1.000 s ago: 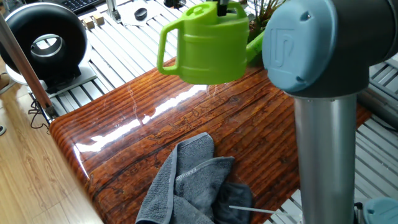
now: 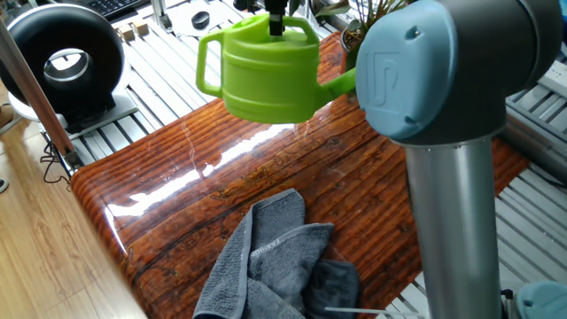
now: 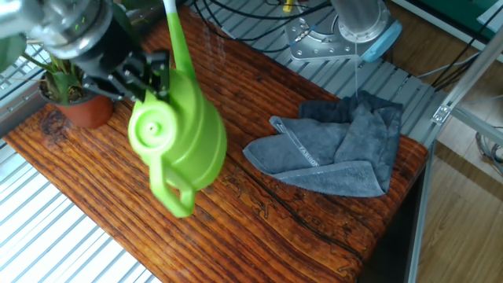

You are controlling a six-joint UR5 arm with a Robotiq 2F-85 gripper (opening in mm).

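Observation:
A bright green watering can [image 2: 270,78] hangs above the wooden table [image 2: 168,190], roughly upright, its spout pointing toward the arm side in exterior view 1. In exterior view 2 the same can [image 3: 200,145] is seen from above, its round cap and rear handle facing the camera. My black gripper [image 3: 153,86] is shut on the can's top handle; the fingertips are partly hidden by the handle. A potted plant [image 3: 85,108] in a reddish-brown pot stands at the table's corner, close to the gripper.
A crumpled grey towel [image 3: 338,149] lies on the table, well apart from the can. A black ring-shaped device [image 2: 66,62] stands off the table's far left. Between towel and plant, the tabletop is bare.
In exterior view 1 the can has moved left while held, and the arm has shifted left with it. The towel and table have stayed put.

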